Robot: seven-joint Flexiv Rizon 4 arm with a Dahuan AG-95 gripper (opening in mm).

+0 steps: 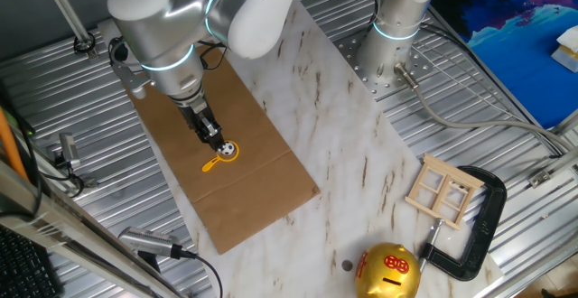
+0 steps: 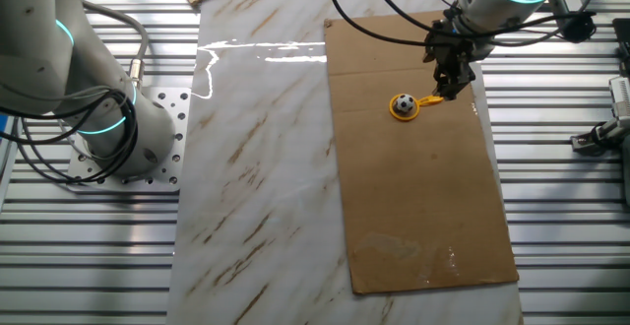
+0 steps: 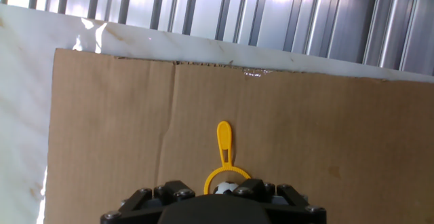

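Observation:
A small black-and-white soccer ball (image 2: 405,101) sits inside the ring of a yellow loop with a handle (image 2: 430,100), on the brown cardboard. The handle points to the right in exterior view 2. My black gripper (image 1: 218,143) hangs over the cardboard close to the ball, its tips overlapping the ball's edge in exterior view 1. In exterior view 2 the gripper (image 2: 449,89) appears to the right of the ball, over the handle's end. The ball (image 3: 226,187) is partly covered by the gripper in the wrist view. Whether the fingers are open does not show clearly.
The cardboard (image 2: 413,197) lies on a marbled board (image 2: 256,167). A gold piggy bank (image 1: 386,271), a wooden window frame (image 1: 443,190) and a black clamp (image 1: 490,209) stand at the near right in exterior view 1. Bare marble lies between these and the cardboard.

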